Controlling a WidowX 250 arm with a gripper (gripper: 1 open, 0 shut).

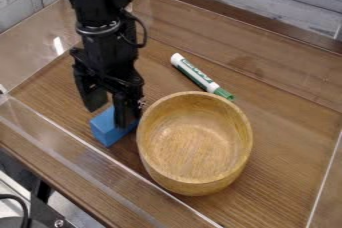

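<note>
My black gripper (pixel 110 104) hangs low over a blue block (pixel 110 128) on the wooden table, its fingers open around or just above the block's upper part. Whether they touch it cannot be made out. The block sits just left of a round tan wooden bowl (pixel 194 142), which is empty.
A white and green marker (pixel 201 77) lies behind the bowl. The table (pixel 274 72) is clear at the right and back. A silver edge strip runs along the front left, with a cable below it.
</note>
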